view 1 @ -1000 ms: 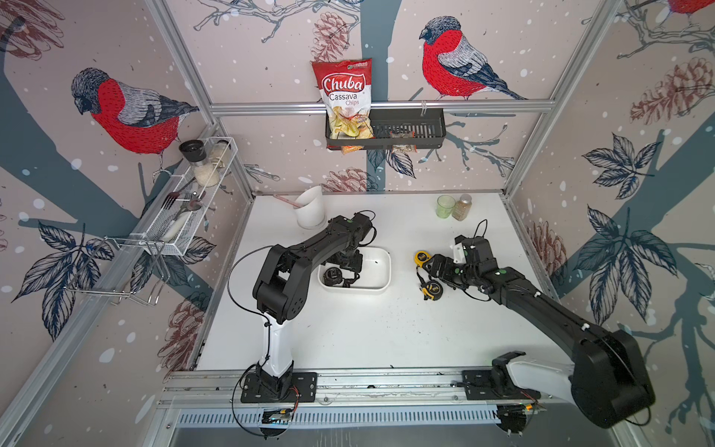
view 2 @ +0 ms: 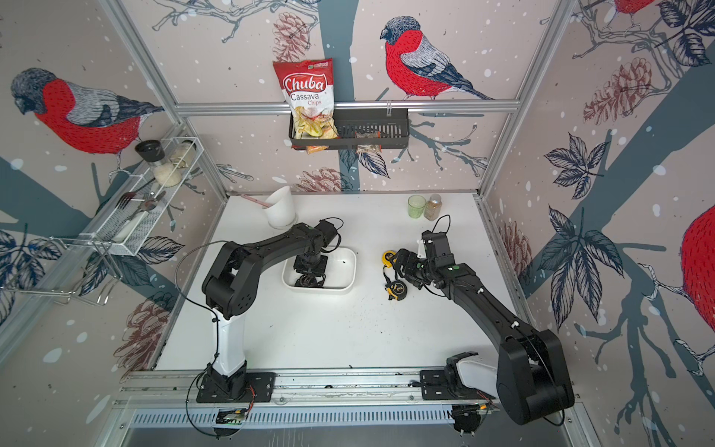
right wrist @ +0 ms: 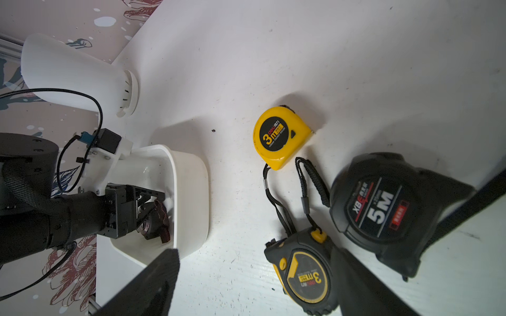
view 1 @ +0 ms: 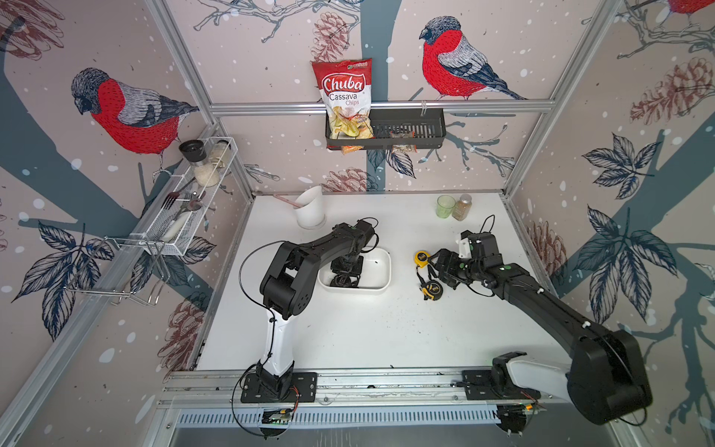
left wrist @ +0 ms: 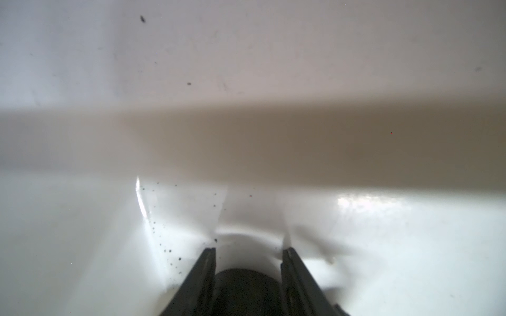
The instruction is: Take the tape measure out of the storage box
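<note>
The white storage box (view 1: 378, 277) stands at the table's centre-left. Inside it lies a dark tape measure (right wrist: 154, 220), largely covered by the left arm in the top views. My left gripper is down in the box, its fingers apart on either side of a rounded dark thing (left wrist: 247, 292); whether they press on it cannot be told. On the table right of the box are a yellow tape measure (right wrist: 282, 138), a black-and-yellow one (right wrist: 308, 276) and a large black 5 m one (right wrist: 376, 208). My right gripper hangs open above them, holding nothing.
A white cup-like holder (view 1: 310, 208) stands behind the box. A green glass (view 1: 444, 206) and a spice jar (view 1: 462, 207) are at the back right. The front of the table is clear.
My left gripper has come down and now covers the dark tape measure that showed in the box's left part. The right arm has shifted only slightly.
</note>
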